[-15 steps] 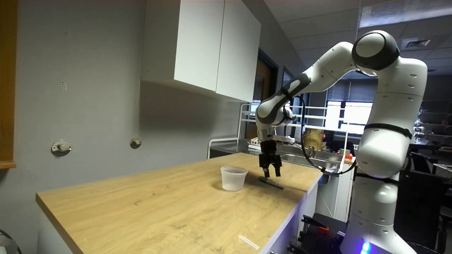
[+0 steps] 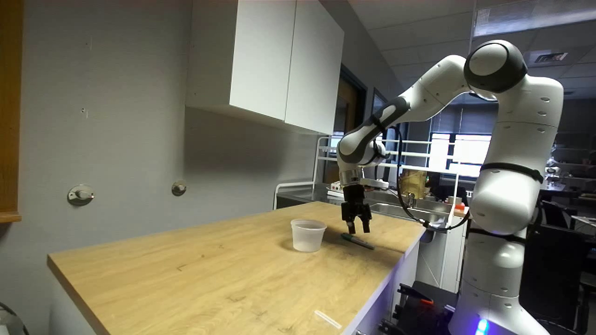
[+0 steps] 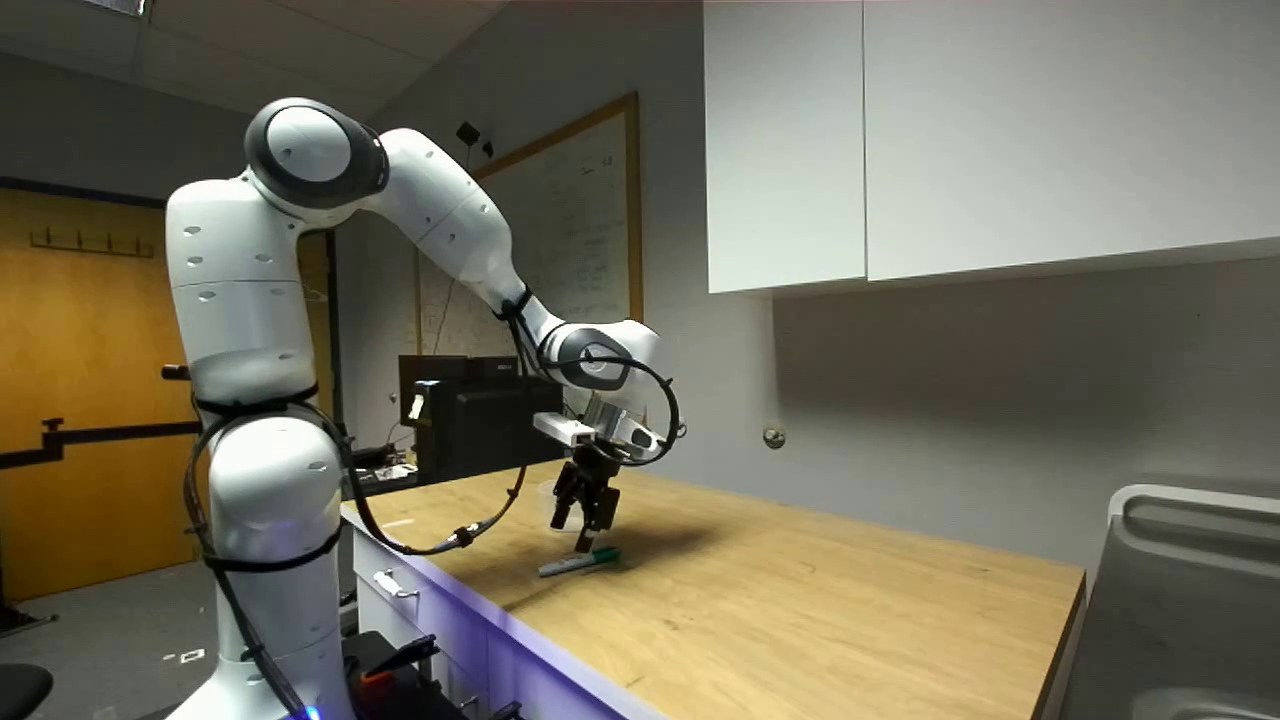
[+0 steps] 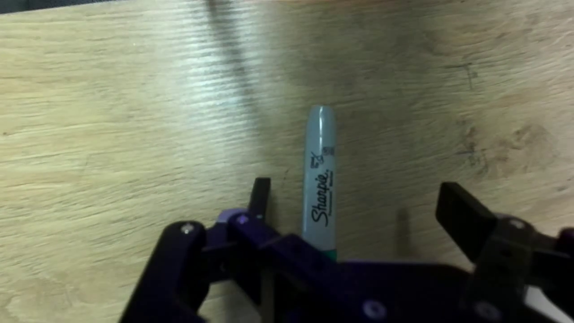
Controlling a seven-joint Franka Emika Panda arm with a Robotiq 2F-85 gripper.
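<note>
A grey Sharpie marker (image 4: 319, 183) with a green end lies flat on the wooden counter. In the wrist view its green end runs under the dark body of my gripper, whose fingers stand apart on either side of it. The marker is nearer the left finger. Seen from outside, the gripper (image 2: 359, 228) points down over the marker (image 2: 357, 241), open and holding nothing. The second exterior view also has the marker (image 3: 581, 562) on the wood just below the fingertips. A translucent plastic tub (image 2: 308, 237) stands upright close to the marker.
White cabinets (image 2: 268, 61) hang above the back of the counter (image 2: 212, 268). A metal sink (image 2: 413, 212) lies past the counter's far end. A small white strip (image 2: 328, 319) is near the front edge. Much of the counter is bare.
</note>
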